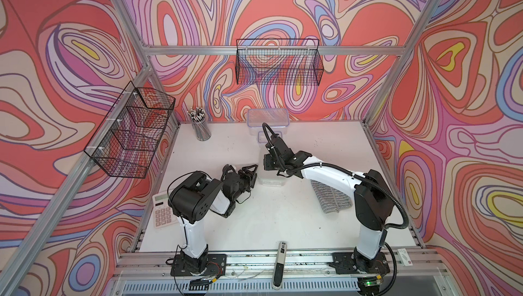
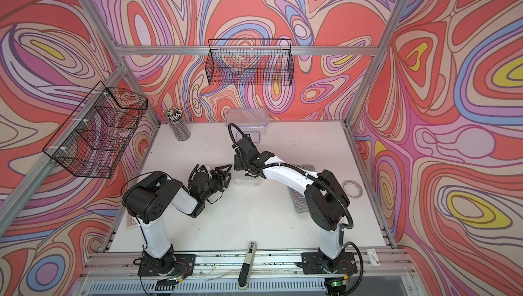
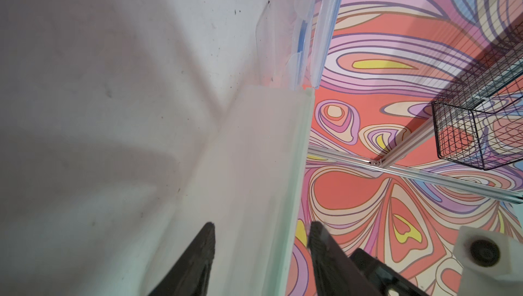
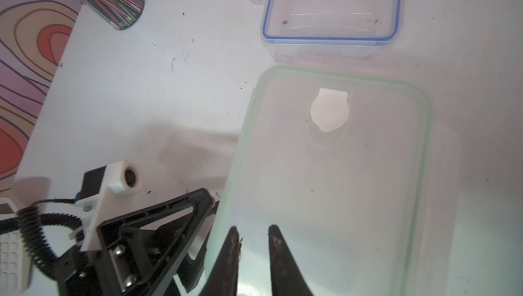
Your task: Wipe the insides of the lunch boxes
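A large translucent box with a green rim [image 4: 332, 198] fills much of the right wrist view, with a white round tab [image 4: 329, 110] near its far end. Its left wall [image 3: 234, 187] shows in the left wrist view. My left gripper is open at that side, the box's edge in line with the gap. My right gripper is over the box, its fingers [image 4: 280, 263] a little apart and nothing visible between them. Behind stand a small blue-rimmed box [image 4: 332, 9] and a larger clear box [image 1: 268, 118]. A grey striped cloth [image 1: 329, 200] lies to the right.
A cup of pens or sticks [image 1: 200, 126] stands back left. A calculator [image 1: 164, 211] lies at the left edge, a roll of tape [image 2: 352, 188] at the right. Wire baskets [image 1: 279, 67] hang on the frame. The front middle of the table is free.
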